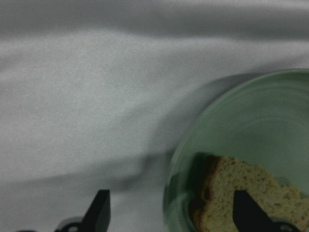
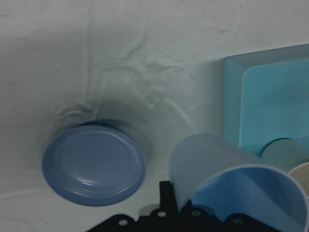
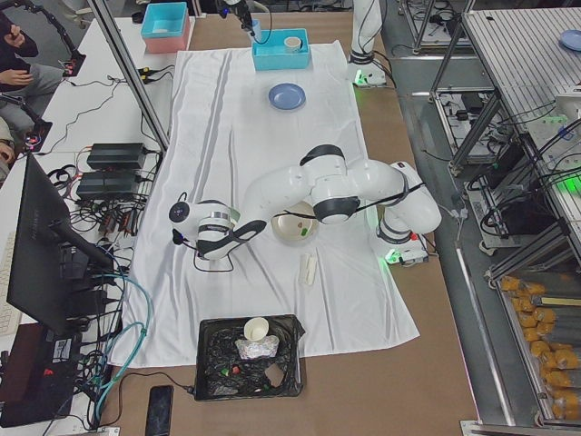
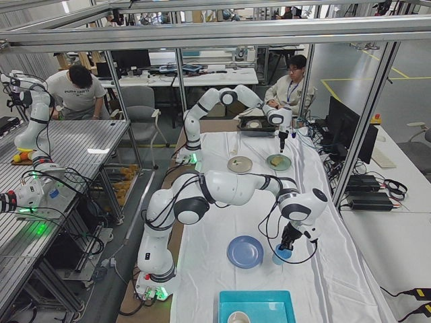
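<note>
In the left wrist view my left gripper is open above a green plate (image 1: 251, 116), with a slice of bread (image 1: 246, 193) on the plate, near its rim. My right gripper is shut on the wall of a light blue cup (image 2: 207, 154), its mouth tilted toward the wrist camera. Below it in that view lie a blue plate (image 2: 94, 164) at left and a turquoise bin (image 2: 270, 96) at right, with another cup (image 2: 299, 176) inside.
A beige plate (image 4: 240, 164) lies beside the green one. A black crate (image 3: 209, 363) with assorted items stands at one table end. Much of the white cloth (image 3: 354, 318) is clear.
</note>
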